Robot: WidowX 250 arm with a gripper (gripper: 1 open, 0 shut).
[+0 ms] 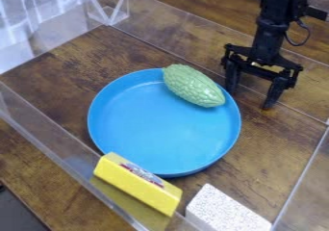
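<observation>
A black robot arm reaches down from the top right. Its gripper point(263, 79) is open and low over the wooden table, just right of a blue plate point(154, 136). A pale green textured oblong object point(191, 86), resembling a vegetable, lies on the upper right part of the plate. A small orange bit point(267, 107) shows just below the gripper; I cannot tell what it is.
A yellow block point(135, 182) and a white block point(226, 212) are at the front, below the plate. Clear plastic walls border the wooden work area. The table at the left and top is bare.
</observation>
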